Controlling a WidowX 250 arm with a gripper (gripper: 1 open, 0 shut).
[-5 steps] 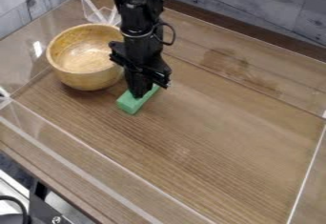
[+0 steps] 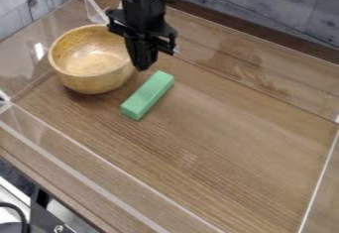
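Observation:
My black gripper (image 2: 138, 46) hangs at the upper middle, just right of a round tan bowl (image 2: 85, 76) and above a green block (image 2: 147, 94). The block lies flat on the wooden table, to the right of the bowl and apart from it. The fingers look part open, with nothing clearly between them; the fingertips are small and dark.
The wooden table (image 2: 239, 138) is bare across the right and front. Its left edge shows at the upper left and lower left, with dark cables at the lower left corner.
My gripper has moved up and back, away from the green block, which now shows fully uncovered.

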